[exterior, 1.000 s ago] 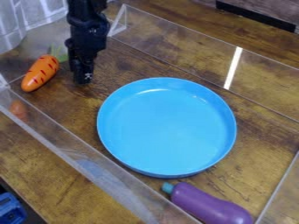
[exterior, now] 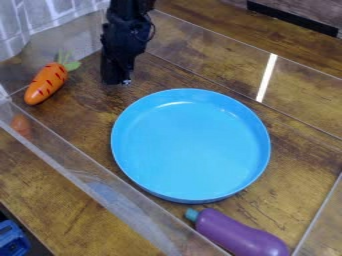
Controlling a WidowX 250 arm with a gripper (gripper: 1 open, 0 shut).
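My dark gripper point(exterior: 118, 75) is low over the wooden surface at the upper left, shut, with nothing visible between its fingers; its tips are small and hard to make out. An orange toy carrot point(exterior: 48, 82) with green leaves lies to its left, apart from it. A round blue plate point(exterior: 190, 143) fills the middle right, in front of the gripper. A purple toy eggplant point(exterior: 241, 234) lies at the bottom right, below the plate.
Clear plastic walls point(exterior: 67, 155) edge the area on the left and front. A blue object point(exterior: 11, 240) sits at the lower left corner. The wooden surface point(exterior: 254, 55) is free at the back right.
The gripper has shifted slightly to the right, away from the carrot. The carrot, plate and eggplant look unmoved.
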